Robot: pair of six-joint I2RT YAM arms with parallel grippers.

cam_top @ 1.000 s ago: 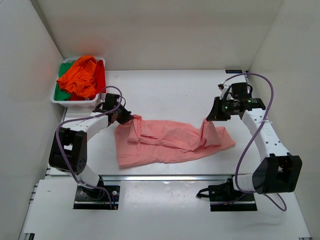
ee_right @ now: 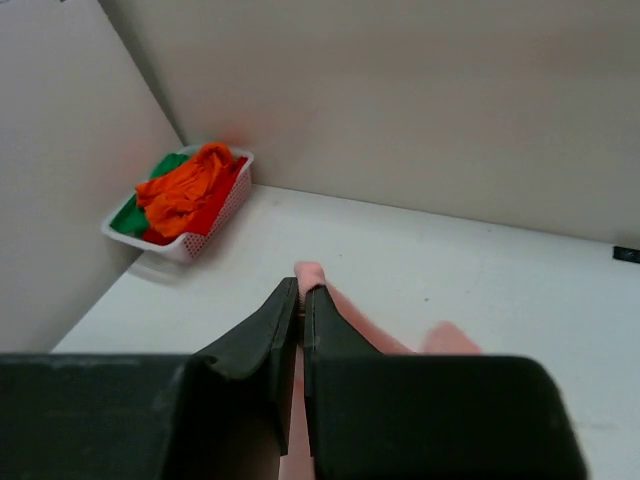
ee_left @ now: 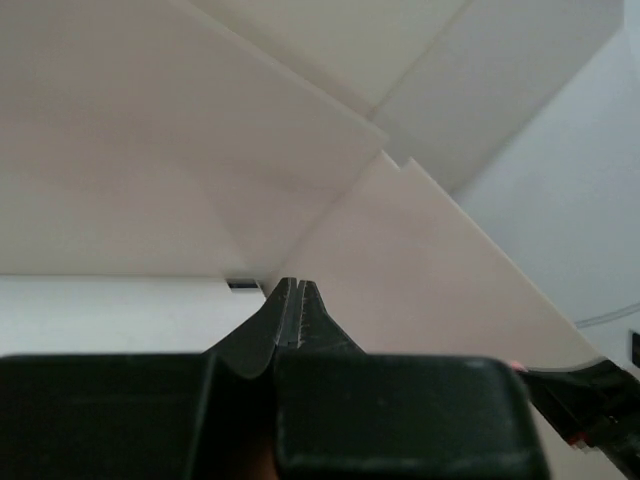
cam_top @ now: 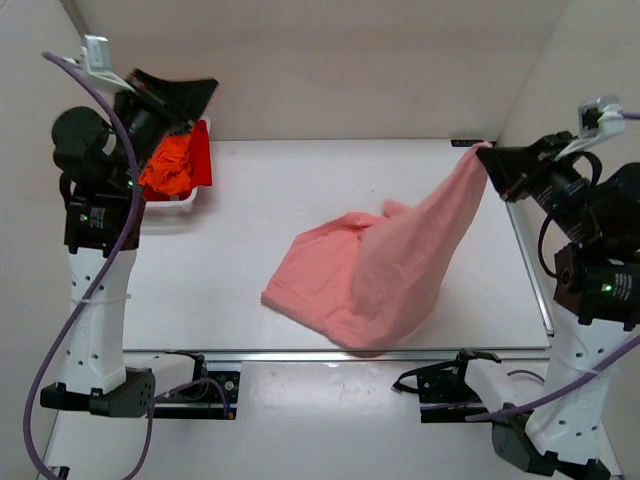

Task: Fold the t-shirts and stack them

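Observation:
A pink t-shirt (cam_top: 400, 265) hangs by one corner from my right gripper (cam_top: 484, 158), its lower part slumped in a crumpled heap on the white table. In the right wrist view, a bit of pink cloth (ee_right: 310, 274) shows pinched at the fingertips of that shut gripper. My left gripper (cam_top: 214, 84) is raised high at the upper left, away from the shirt. Its fingers meet in the left wrist view, with no cloth between them.
A white basket (ee_right: 222, 213) at the back left holds orange, red and green cloth (ee_right: 187, 196); my left arm partly covers it in the top view. Bare table (cam_top: 300, 180) lies behind the shirt and left of it.
Both grippers have risen high. The shirt's left end has slipped from the left gripper and swung right; the right gripper lifted its corner, so the spread shirt is now bunched and partly hanging.

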